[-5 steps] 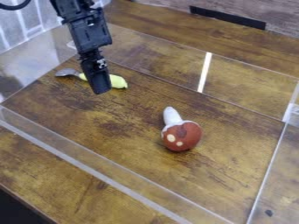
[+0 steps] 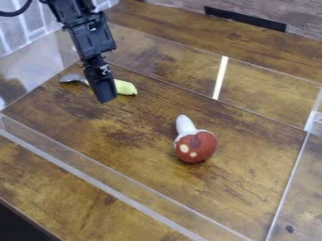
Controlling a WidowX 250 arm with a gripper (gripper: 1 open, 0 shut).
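My gripper [image 2: 104,89] hangs at the upper left of the wooden surface, shut as far as can be seen, with nothing visible between its fingers. Right behind it lies a pale green object [image 2: 124,88], with a thin grey piece [image 2: 73,80] to its left, partly hidden by the gripper. A toy mushroom [image 2: 195,146] with a red, spotted cap and a white stem lies on its side at the centre right.
Clear low walls [image 2: 300,184] enclose the wooden work area [image 2: 126,151]. A white strip [image 2: 220,78] stands out at the back. The front and middle of the area are largely free.
My gripper has shifted a little to the left since a second ago. The objects on the surface look unmoved.
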